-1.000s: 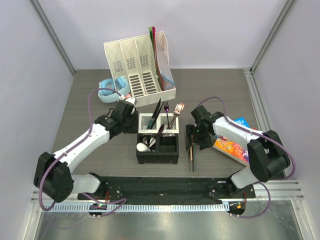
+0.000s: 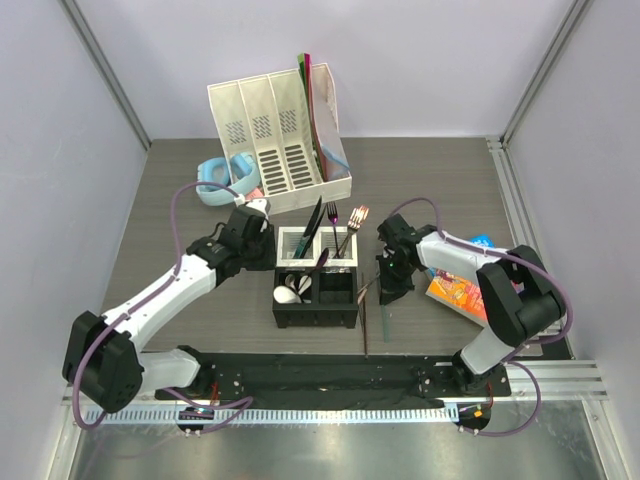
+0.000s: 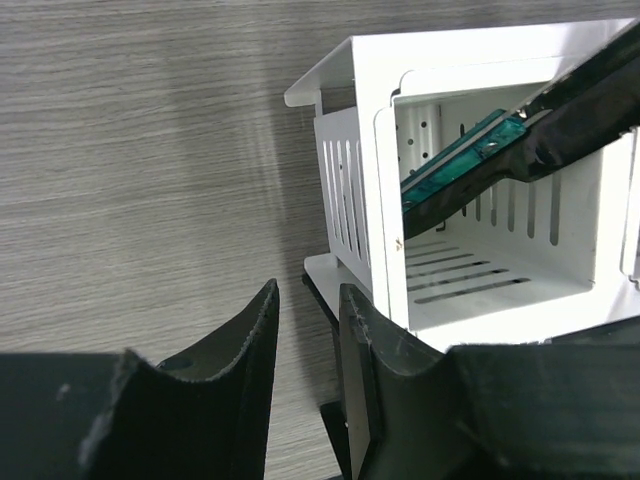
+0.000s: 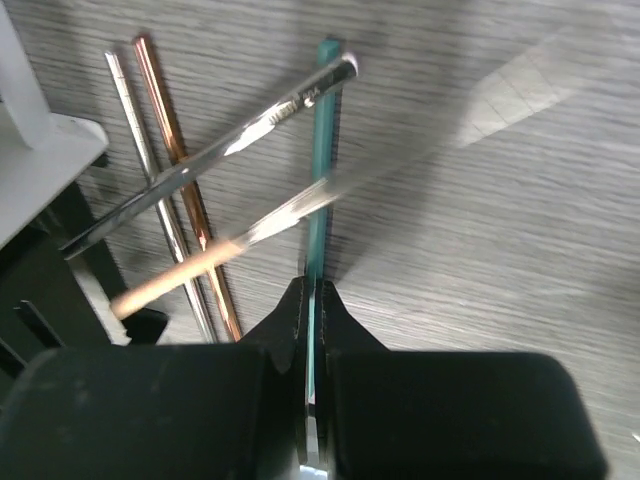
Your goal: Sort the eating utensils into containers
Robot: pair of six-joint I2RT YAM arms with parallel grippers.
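In the right wrist view my right gripper is shut low over the table. A teal stick (image 4: pixel 322 150) runs up to its fingertips; whether it is pinched cannot be told. Left of it lie a copper stick (image 4: pixel 175 140) and a silver stick (image 4: pixel 150 165). Another silver stick (image 4: pixel 235 140) and a blurred pale stick (image 4: pixel 240 245) cross over them at a slant. Parted fingers show my left gripper open and empty, left of the white container (image 3: pixel 380 230). Dark knives (image 2: pixel 310 235) and forks (image 2: pixel 355 222) stand in that container. Spoons (image 2: pixel 297 287) lie in the black box (image 2: pixel 315 316).
A cream compartment rack (image 2: pixel 255 110) stands at the back, with a pale blue container (image 2: pixel 212 180) to its left. An orange box (image 2: pixel 460 292) lies beside my right arm. Left of the containers the table is bare.
The sticks lay side by side under my right gripper; now they have spread apart, some shifting left toward the black box. The right arm moved slightly left earlier. My left arm shifted slightly.
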